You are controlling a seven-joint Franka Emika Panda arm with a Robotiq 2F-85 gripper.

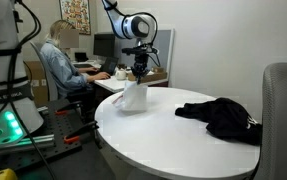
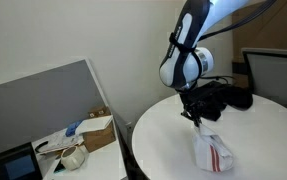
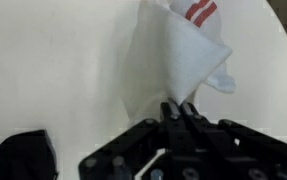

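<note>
A white cloth with red stripes (image 2: 211,152) hangs from my gripper (image 2: 196,121), its lower part resting on the round white table. The wrist view shows a pinched fold of the cloth (image 3: 188,55) running up from the fingertips, with the striped part beyond. My gripper is shut on that fold. In exterior view 1 the cloth (image 1: 133,98) sits near the table's far left edge, under the gripper (image 1: 139,79). Some of the cloth's underside is hidden.
A dark, crumpled cloth (image 1: 233,124) lies on the right of the white table (image 1: 163,145). The table's middle and front are clear. A grey chair (image 1: 281,120) stands at the right; a person (image 1: 58,60) sits at the far left by a desk.
</note>
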